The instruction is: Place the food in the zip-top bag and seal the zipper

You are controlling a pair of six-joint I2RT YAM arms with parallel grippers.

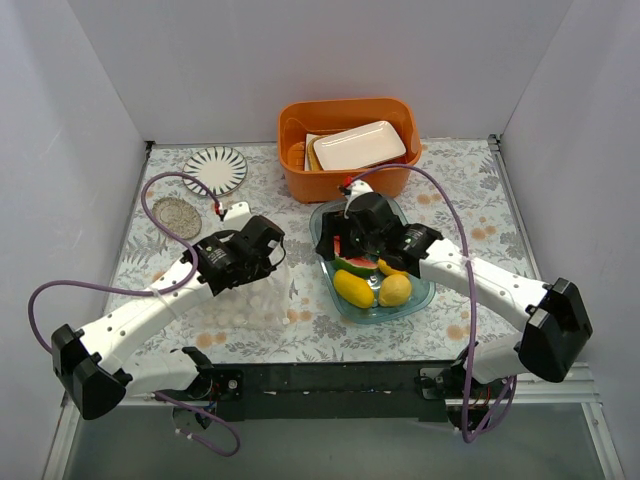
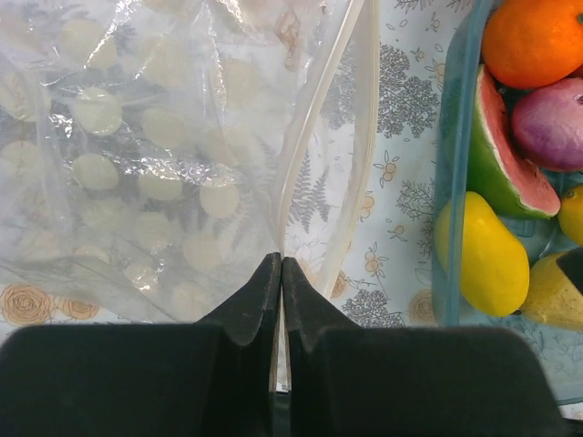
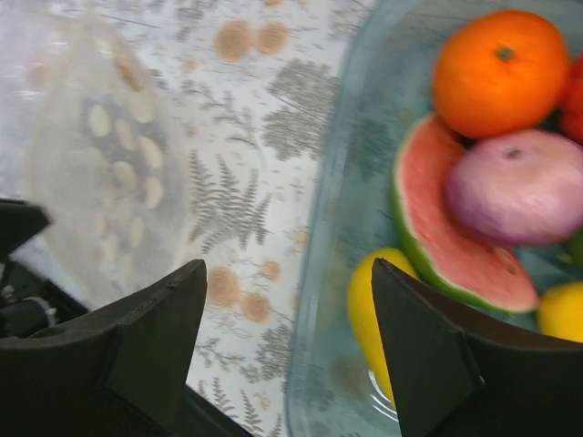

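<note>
The clear zip top bag [image 2: 173, 173] lies on the left of the table, its zipper edge facing the food tub. My left gripper is shut at that edge, with the near zipper strip [image 2: 305, 127] running into its fingertips; the second strip [image 2: 363, 137] stands apart from it, leaving the mouth parted. My right gripper is open and empty above the tub's left side. In the blue tub [image 1: 375, 315] are a watermelon slice [image 2: 506, 155], a yellow mango-like fruit [image 1: 353, 289], a lemon [image 1: 395, 291], an orange fruit [image 2: 536, 41] and a purple vegetable [image 2: 551, 125].
An orange bin [image 1: 350, 110] with a white tray [image 1: 360, 146] stands at the back. A striped plate [image 1: 215, 170] and a round woven mat [image 1: 177, 217] lie at the back left. The table's right side is clear.
</note>
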